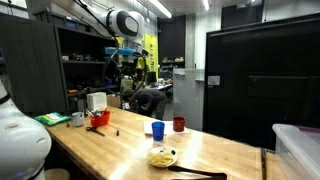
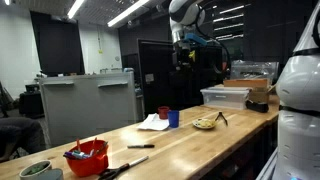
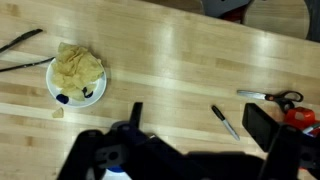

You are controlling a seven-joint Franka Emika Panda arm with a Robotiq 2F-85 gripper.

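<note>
High above the wooden table, my gripper [image 1: 128, 54] hangs from the raised arm. Its fingers stand wide open in the wrist view, with only bare wood and a small dark marker [image 3: 225, 122] seen beyond the gap. A white plate [image 1: 172, 152] holding crumpled yellowish pieces [image 3: 77, 72] lies on the table. Near it stand a blue cup [image 1: 158, 132] and a red cup [image 1: 179, 124]. The left finger partly hides the blue cup in the wrist view. At the other end sits a red container [image 2: 87, 158] with things inside.
Black-handled scissors [image 3: 285, 98] lie beside the red container. White paper or cloth [image 2: 154, 123] rests near the cups, and a dark long utensil [image 1: 198, 173] near the plate. A grey bowl [image 2: 40, 171] stands beyond the container. Mid-table is mostly clear.
</note>
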